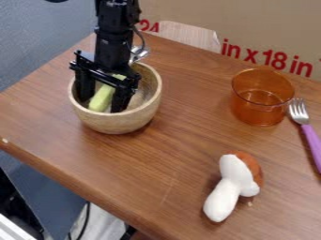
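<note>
The black gripper [108, 80] reaches down into a light wooden bowl [135, 115] at the left of the table, its body over the bowl's rim. A pale green, elongated object [103, 97] lies slanted in the bowl between the gripper's dark parts. Whether the fingers are closed on it is hard to tell, as they are partly hidden.
An orange translucent cup [260, 103] stands at the right, beside a fork [309, 138] with a purple handle. A white and brown mushroom toy [228, 192] lies at the lower right. The middle of the table [163, 178] is clear. A cardboard panel stands behind.
</note>
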